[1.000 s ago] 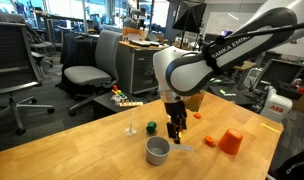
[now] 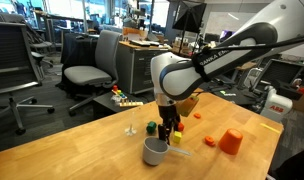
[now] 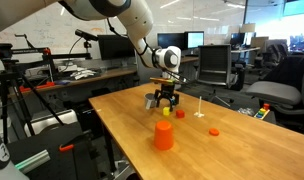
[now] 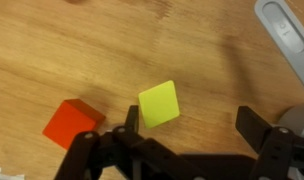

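In the wrist view my open gripper is over the table, its fingers wide apart. A small yellow-green block [image 4: 159, 104] lies below, between the fingers and closer to the left one. A grey cup [image 4: 296, 121] shows partly at the right edge, close by the right finger. In exterior view 1 the gripper [image 2: 170, 133] points down right beside that cup [image 2: 155, 151], with the yellow block [image 2: 177, 138] just to the right. Whether the fingers touch the cup or block is unclear there.
A red block [image 4: 74, 123] lies left of the yellow one. A grey-handled utensil [image 4: 283, 27] lies at the wrist view's upper right. An orange cup [image 2: 231, 141] stands to the right, near a small red piece [image 2: 210, 141]. The table's left side is clear.
The gripper has shifted left and lower, closer to the grey cup. That cup appears slightly farther left than before. The yellow block now shows more clearly beside the gripper.
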